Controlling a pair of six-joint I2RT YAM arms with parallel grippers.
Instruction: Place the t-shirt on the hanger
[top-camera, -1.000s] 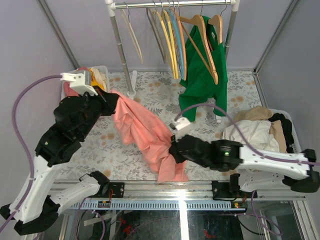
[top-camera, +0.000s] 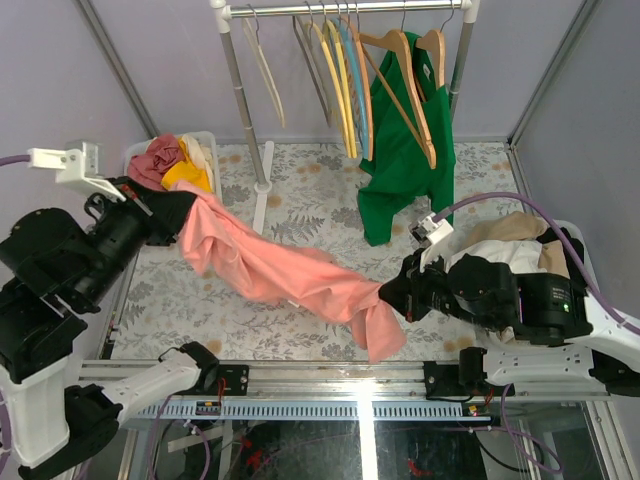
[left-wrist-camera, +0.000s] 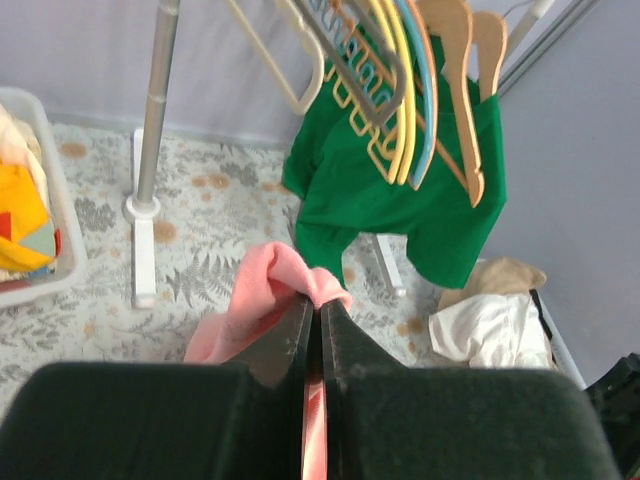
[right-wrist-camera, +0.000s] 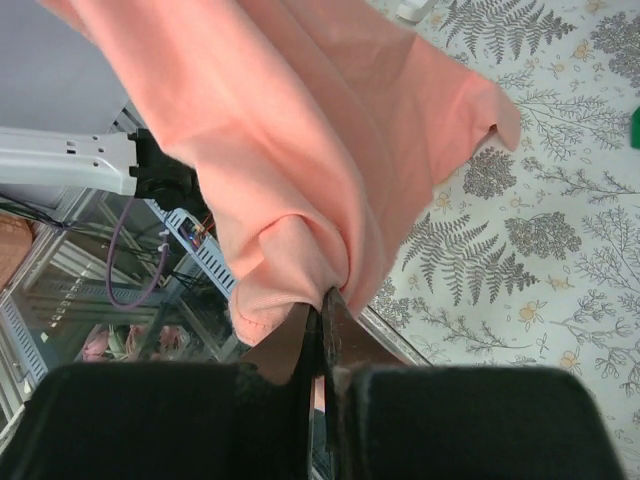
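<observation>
A salmon-pink t-shirt (top-camera: 270, 265) is stretched in the air between my grippers. My left gripper (top-camera: 185, 205) is shut on one end at the upper left; in the left wrist view its fingers (left-wrist-camera: 280, 390) pinch the bunched cloth. My right gripper (top-camera: 390, 292) is shut on the other end, lower right; in the right wrist view the fabric (right-wrist-camera: 310, 160) gathers into its fingertips. The hangers (top-camera: 350, 90), white, grey, yellow, blue and wooden, hang on the rail behind the shirt. A green shirt (top-camera: 400, 190) hangs at the rail's right side.
A bin (top-camera: 210, 140) of red and yellow clothes stands at the back left, another (top-camera: 585, 250) with white, beige and black clothes at the right. The rack's posts (top-camera: 240, 90) rise at the back. Patterned floor (top-camera: 170, 310) is bare around the shirt.
My left gripper has moved left and slightly down in the top view; my right gripper moved right. The pink shirt is now stretched wider and more sideways between them.
</observation>
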